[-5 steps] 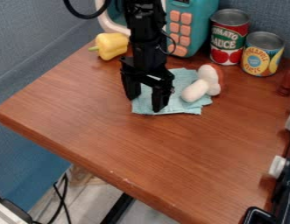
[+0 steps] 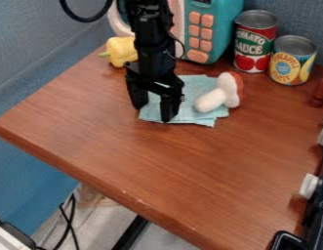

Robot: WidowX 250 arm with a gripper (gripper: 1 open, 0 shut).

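Note:
My black gripper [image 2: 161, 102] hangs low over a light blue folded cloth [image 2: 203, 112] in the middle back of the wooden table. Its fingers are down at the cloth's left part; whether they are shut on it is hard to make out. A white, mushroom-like toy [image 2: 219, 96] with a red-brown end rests on the cloth to the right of the gripper.
A yellow toy [image 2: 119, 51], a teal toy microwave [image 2: 210, 29], a red tomato can [image 2: 254, 44] and a yellow can [image 2: 293, 62] line the back. Black equipment [image 2: 307, 205] edges the right side. The table's front left [image 2: 125, 166] is clear.
The gripper has shifted slightly, and the cloth appears drawn a little with it near its fingers. The yellow toy, the microwave and the cans stay where they were, but the mushroom-like toy has shifted slightly with the cloth.

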